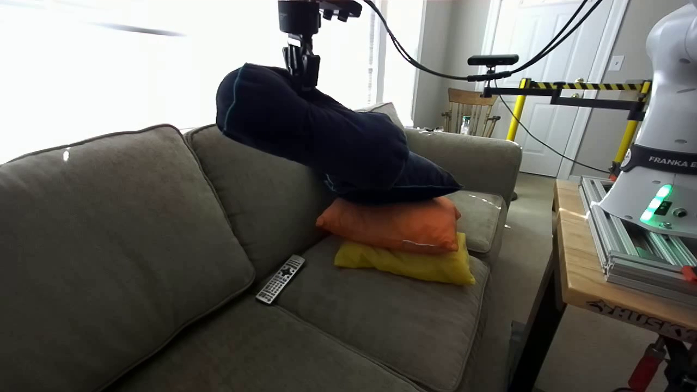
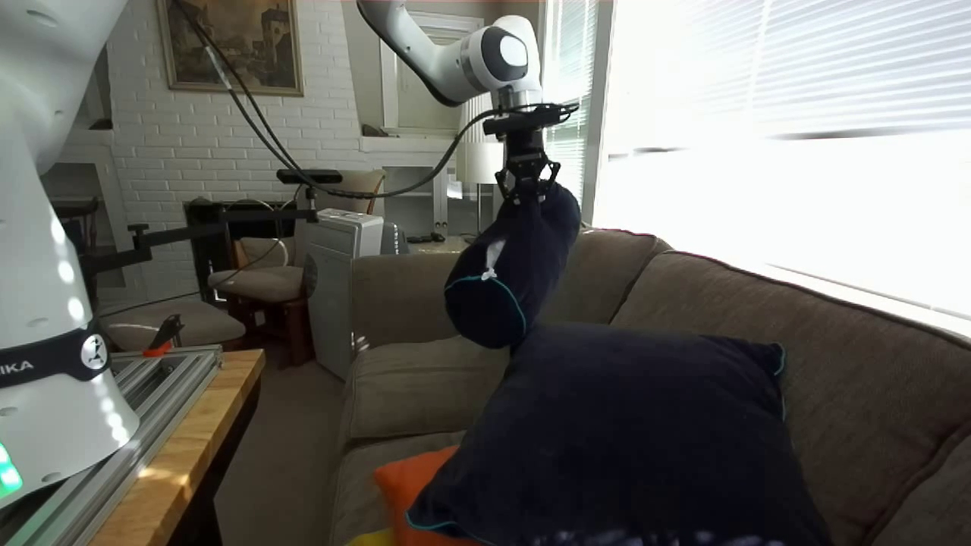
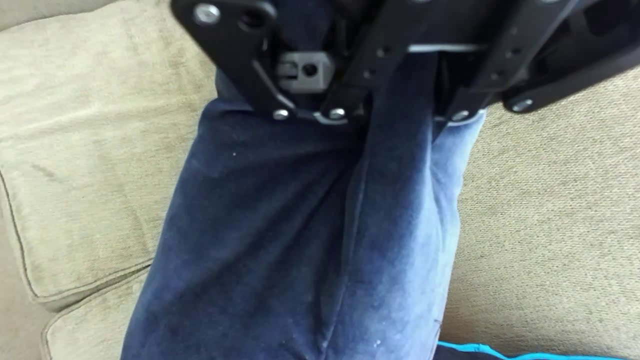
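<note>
A dark navy bolster pillow [image 1: 326, 134] hangs in the air, tilted, with my gripper [image 1: 303, 81] shut on a fold of its cloth near the upper end. The wrist view shows the bolster [image 3: 258, 240] filling the middle, its fabric bunched between the fingers. In exterior view 2 the bolster [image 2: 510, 264] slopes down toward the couch from my gripper [image 2: 528, 192]. A square navy cushion [image 2: 637, 437] with teal piping lies on top of an orange pillow [image 1: 398, 225], which rests on a yellow pillow [image 1: 418, 262]. Whether the bolster touches the square cushion, I cannot tell.
The grey couch [image 1: 372, 313] holds the stack on its middle seat; a remote control [image 1: 280, 279] lies on the seat by the backrest. Clear seat space is in front. My arm's wooden table [image 1: 588, 281] stands across a floor gap. Cables [image 1: 418, 65] hang from the wrist.
</note>
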